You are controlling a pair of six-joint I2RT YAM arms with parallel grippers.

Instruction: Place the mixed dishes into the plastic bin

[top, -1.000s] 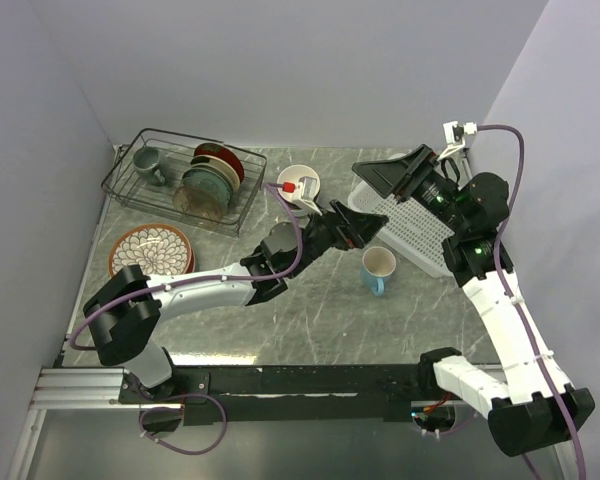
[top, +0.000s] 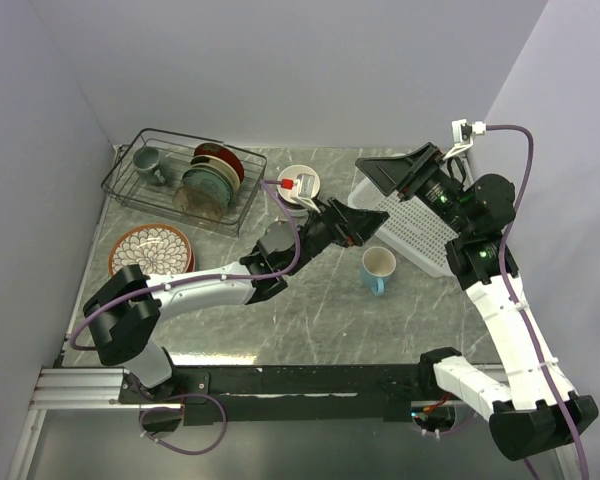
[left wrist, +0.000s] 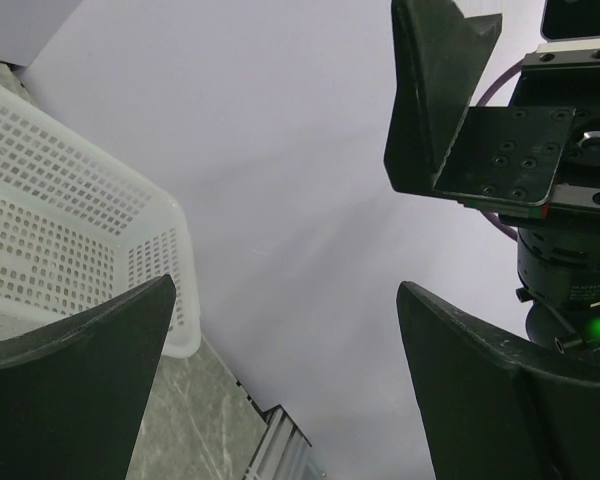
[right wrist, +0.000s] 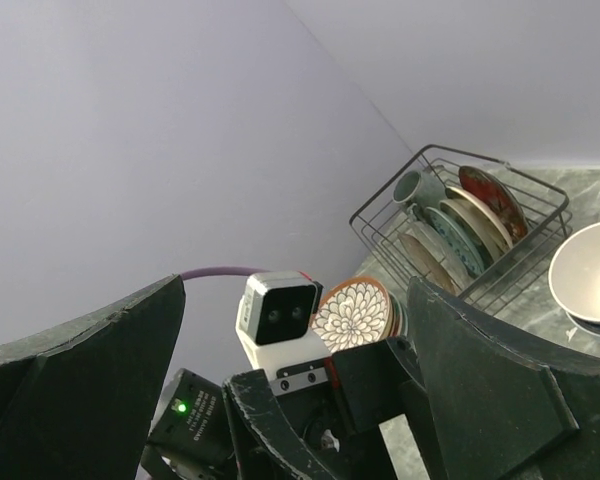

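The white perforated plastic bin (top: 416, 226) stands at the right of the table, partly hidden under the right arm; the part of the bin (left wrist: 50, 200) in the left wrist view looks empty. A light blue mug (top: 377, 268) is just in front of it. Above the table's middle my left gripper (top: 372, 228) is open and holds nothing. My right gripper (top: 373, 172), open and empty, hangs over the back of the table near the bin. Plates (top: 211, 182) and a grey-green mug (top: 150, 165) sit in the wire rack. Patterned plates (top: 152, 250) are stacked at the left, and white bowls (top: 299, 183) at the back.
The wire dish rack (top: 250, 196) fills the back left. Both arms reach over the table close together, the left gripper tip near the bin's left edge. Bare grey marble (top: 310, 330) lies open at the front middle.
Over the last second the right arm has shifted very slightly to the right. My left gripper has risen slightly; the dishes and the bin look unmoved.
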